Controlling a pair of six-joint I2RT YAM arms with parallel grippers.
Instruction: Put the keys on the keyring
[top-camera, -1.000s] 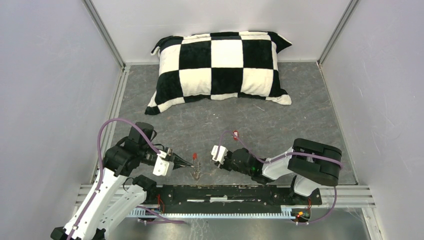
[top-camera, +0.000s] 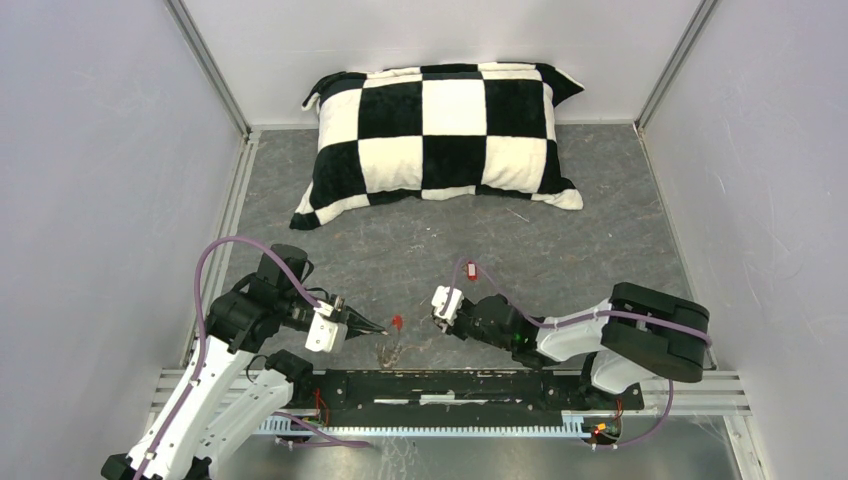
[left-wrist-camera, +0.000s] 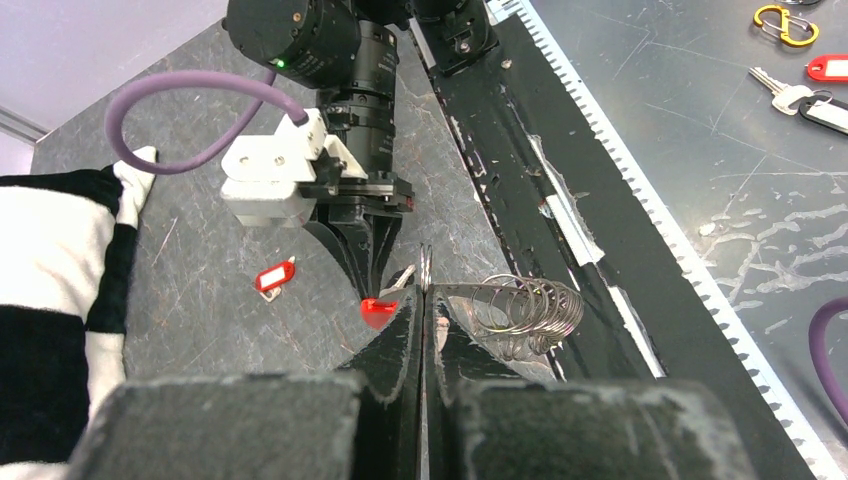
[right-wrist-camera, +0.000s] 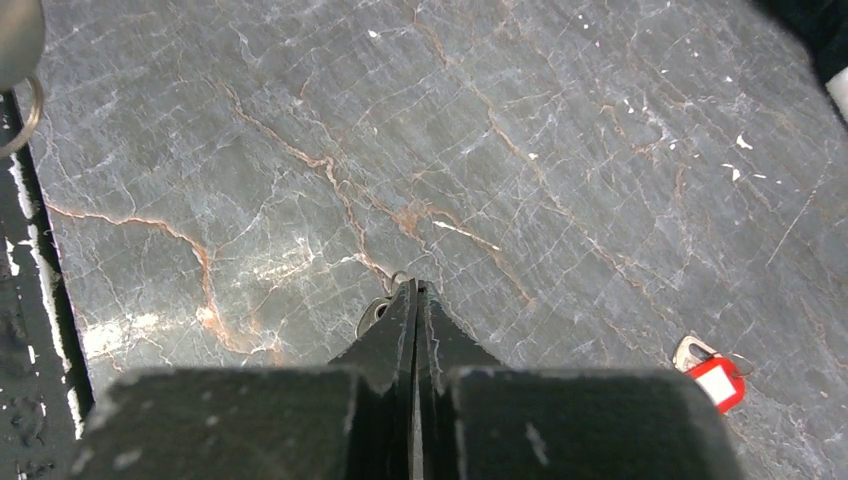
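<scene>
My left gripper is shut on a thin metal piece, with a wire keyring coil (left-wrist-camera: 525, 310) hanging beside its tips. A red piece (left-wrist-camera: 377, 312) appears just beyond, near my right gripper's tips; in the top view the red piece (top-camera: 397, 322) sits between the grippers. My right gripper is shut, pointing down; a small metal ring (right-wrist-camera: 372, 318) shows behind its tips, and whether anything is between them is unclear. A red-tagged key (right-wrist-camera: 715, 385) lies on the floor to the right in that wrist view.
A checkered cushion (top-camera: 454, 135) lies at the back. White walls enclose the grey floor (top-camera: 350, 260). A black rail runs along the front. More keys (left-wrist-camera: 785, 95) and a yellow carabiner (left-wrist-camera: 785, 25) lie outside, beyond the rail in the left wrist view.
The right arm has shifted rightward in the top view. The red piece between the grippers has moved slightly right and down. The left arm looks still.
</scene>
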